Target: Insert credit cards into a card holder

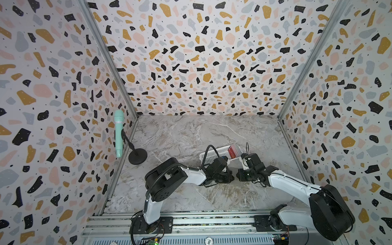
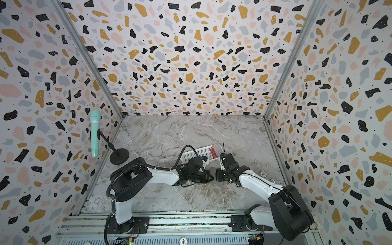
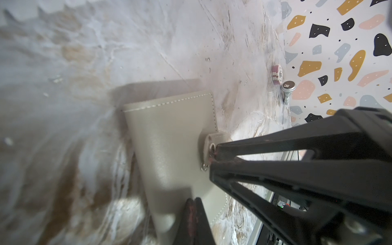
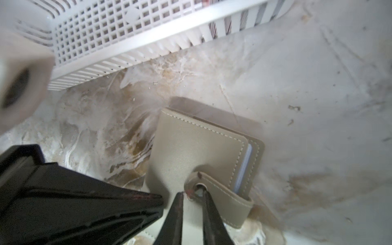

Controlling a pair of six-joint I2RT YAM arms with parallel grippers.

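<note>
A beige stitched card holder (image 4: 200, 147) lies closed on the marble table, a pale card-like edge (image 4: 243, 167) showing along its right side. Its strap (image 4: 224, 200) folds over the front, with a metal ring near the strap's end. My right gripper is partly open right at that strap end; whether the fingers touch it, I cannot tell. In the left wrist view, the holder's plain leather face (image 3: 167, 134) fills the middle. Low on that face stands my left gripper, shut, with nothing visible between its fingers. Both arms largely cover the holder from above.
Just behind the holder stands a white slotted basket (image 1: 216, 153) with a red item (image 1: 232, 152) in it. A mint-green microphone-shaped object (image 1: 118, 134) on a black stand (image 1: 138, 156) is at the left. The back of the table is clear.
</note>
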